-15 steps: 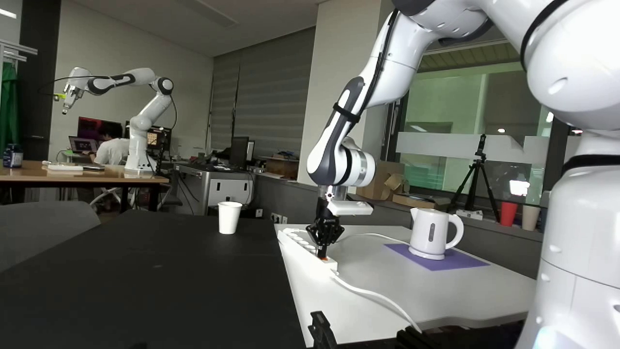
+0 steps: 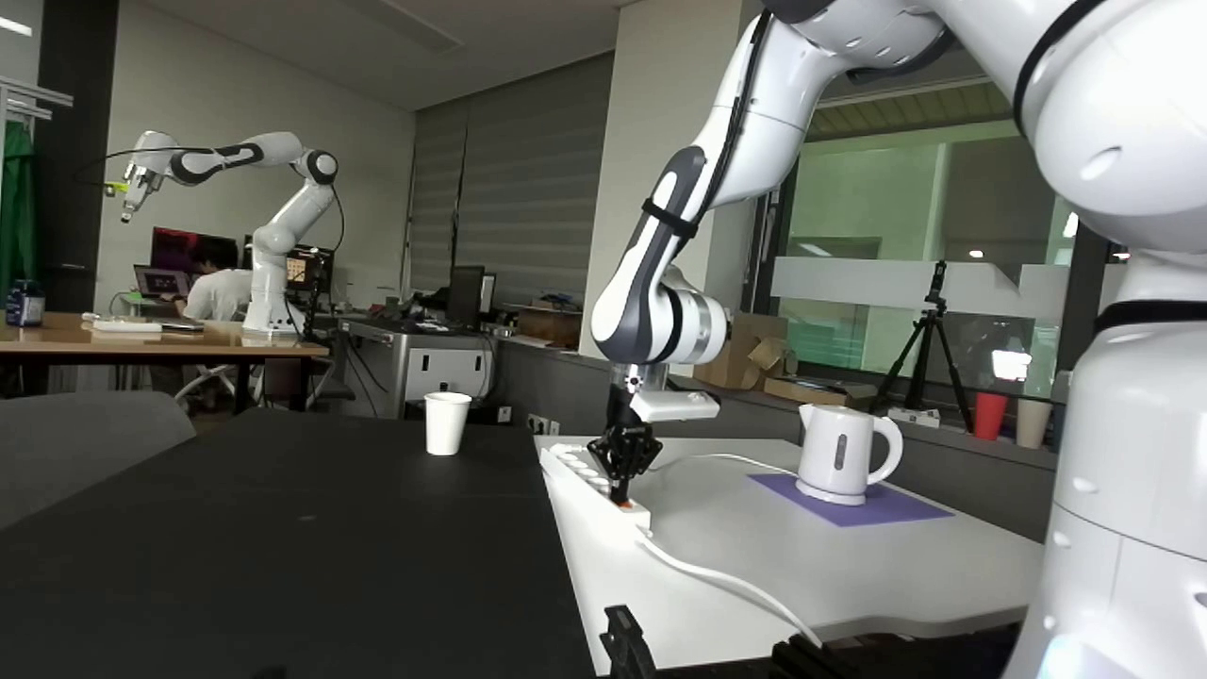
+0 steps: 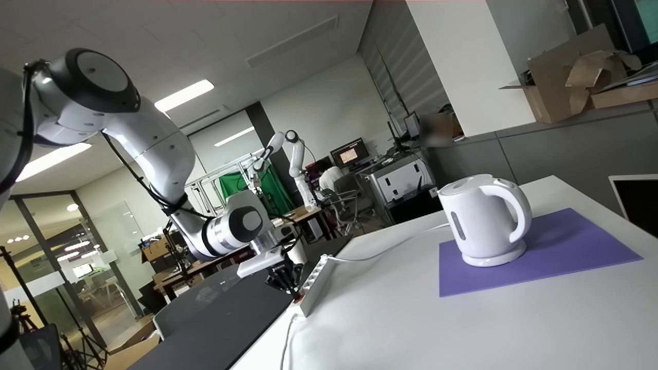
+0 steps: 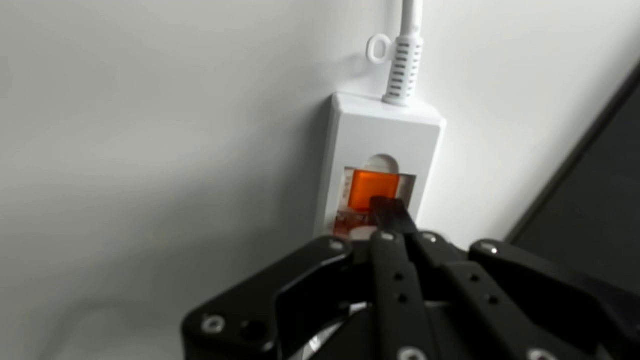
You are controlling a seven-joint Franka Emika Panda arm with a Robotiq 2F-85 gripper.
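A white power strip (image 2: pixel 634 515) lies along the left edge of the white table, its cable running toward the front. Its orange switch (image 4: pixel 375 189) shows in the wrist view near the cable end. My gripper points down at the strip, shut, with nothing visible between its fingers. The fingertips overlap the lower right part of the switch and seem to touch it; exact contact is hard to tell. In exterior view 2 the gripper (image 3: pixel 297 296) also meets the strip at its near end. Part of the switch and the sockets behind it are hidden by the fingers.
A white kettle (image 2: pixel 837 455) stands upright on a purple mat (image 3: pixel 555 246), well to the right of the strip. On the black table (image 2: pixel 283 543) to the left is a white paper cup (image 2: pixel 446 424). White tabletop with a thin white cord across it separates strip and mat.
My gripper has shifted slightly left and down in exterior view 1. The near end of the power strip has moved slightly left with it. The kettle and cup have stayed put.
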